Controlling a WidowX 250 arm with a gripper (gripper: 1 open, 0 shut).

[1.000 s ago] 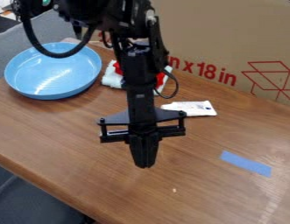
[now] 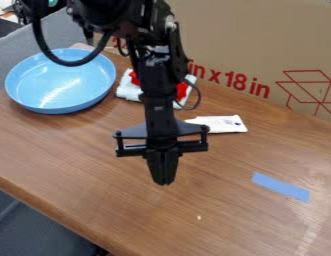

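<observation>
My black gripper (image 2: pixel 162 172) hangs over the middle of the wooden table, pointing down, with its fingertips together and nothing visible between them. Behind it to the right lies a white packet (image 2: pixel 227 124), partly hidden by the arm. A red and white item (image 2: pixel 130 87) sits further back behind the arm, mostly covered by it. A light blue round dish (image 2: pixel 58 90) stands at the back left.
A cardboard box (image 2: pixel 261 60) walls off the back of the table (image 2: pixel 101 190). A strip of blue tape (image 2: pixel 280 186) is on the right. The front of the tabletop is clear; its left edge drops off at the lower left.
My gripper has shifted very slightly up and left over the last second, staying shut. The objects on the table have not moved.
</observation>
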